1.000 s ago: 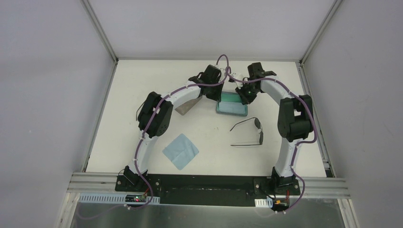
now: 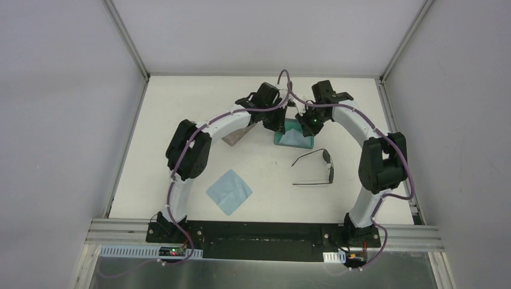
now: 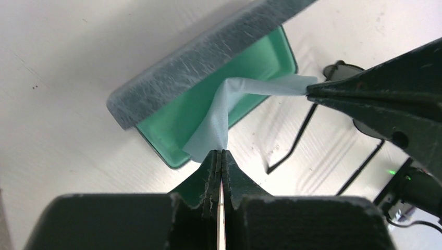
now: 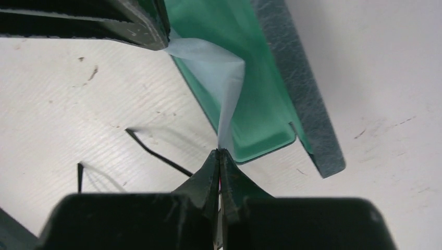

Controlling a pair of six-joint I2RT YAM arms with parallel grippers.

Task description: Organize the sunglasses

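An open case with a green lining [image 2: 293, 144] stands at the back middle of the table, its grey edge [image 3: 208, 57] plain in the left wrist view. Over its inside, a pale blue cloth [image 3: 216, 114] is held up at two ends and bent between them. My left gripper is shut on one end of it; my right gripper is shut on the other. The black sunglasses [image 2: 331, 174] lie on the table in front and to the right of the case, arms unfolded and pointing left.
Another blue cloth [image 2: 229, 192] lies flat at the front left. A closed-looking grey-brown case [image 2: 237, 136] is partly hidden under the left forearm. The front middle of the table is clear.
A second ago the cloth lay flat in the case's near part. Both grippers have shifted slightly towards the front, and its two ends are now lifted. The sunglasses stayed put.
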